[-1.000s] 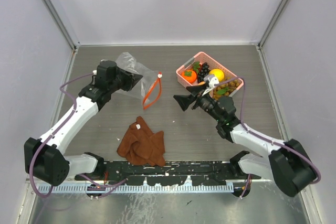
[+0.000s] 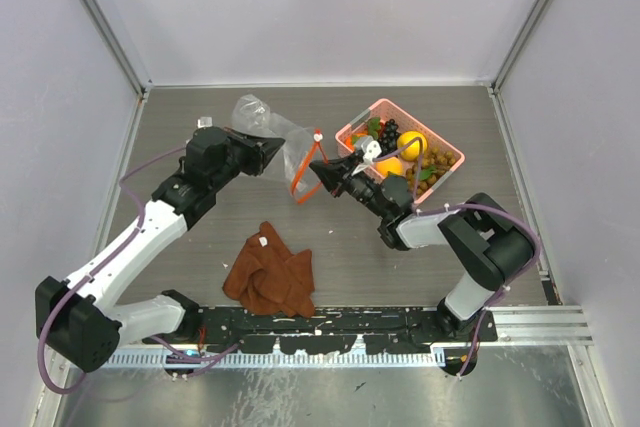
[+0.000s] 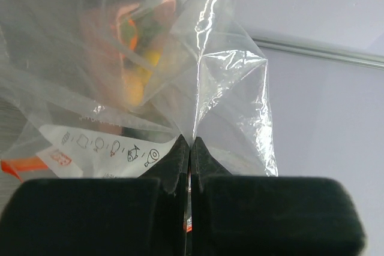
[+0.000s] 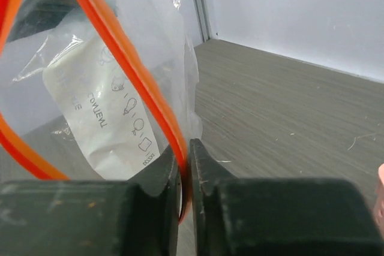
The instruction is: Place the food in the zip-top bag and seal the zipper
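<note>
A clear zip top bag point(image 2: 258, 117) with an orange-edged mouth hangs between my two arms. My left gripper is shut on its clear film. The bag's orange rim point(image 4: 141, 79) runs down between the closely spaced fingers of my right gripper. A narrow gap shows there, and I cannot tell whether both fingers press on the rim. The bag's mouth gapes, and its white printed label point(image 4: 102, 106) shows through the film; no food shows inside. Food lies in a pink basket point(image 2: 392, 107): black grapes point(image 2: 390, 134), a yellow fruit point(image 2: 411, 145) and others, partly hidden by my right arm.
A folded brown cloth point(image 2: 270, 272) lies on the front of the grey table point(image 2: 370, 267). White walls close in the back and both sides. The basket's edge stands close to the right gripper. Table at the back left and front right is clear.
My right gripper has moved left from in front of the basket to the bag's rim, its fingers narrowing from wide open. The left gripper and bag have shifted slightly right.
</note>
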